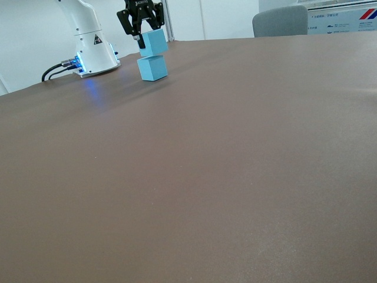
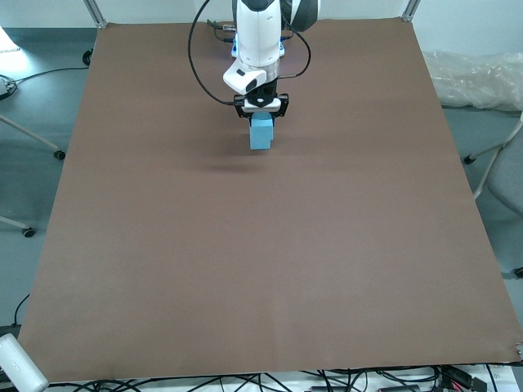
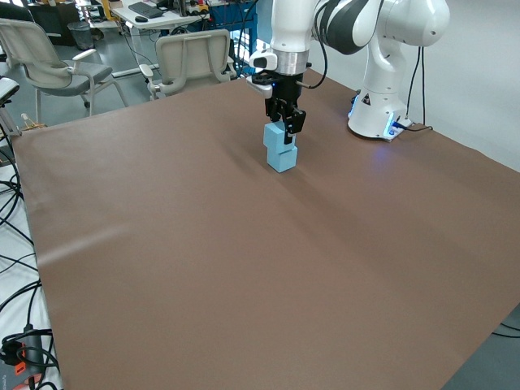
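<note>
Two light blue cubes stand stacked on the brown table near the arm's base. In the top view the lower cube (image 1: 152,69) rests on the table and the upper cube (image 1: 154,42) sits on it, a little offset. My black gripper (image 1: 141,32) is at the upper cube, its fingers reaching down beside it; whether they grip it is unclear. In the right view the gripper (image 3: 287,122) covers part of the upper cube (image 3: 274,136), above the lower cube (image 3: 282,160). In the left view the gripper hangs directly over the blue cubes (image 2: 261,133).
The brown table (image 2: 270,253) is otherwise clear. Cables (image 2: 343,380) run along its near edge in the left view, beside a white cylinder (image 2: 20,363). Chairs stand on the floor around the table, and a white wall is behind the arm.
</note>
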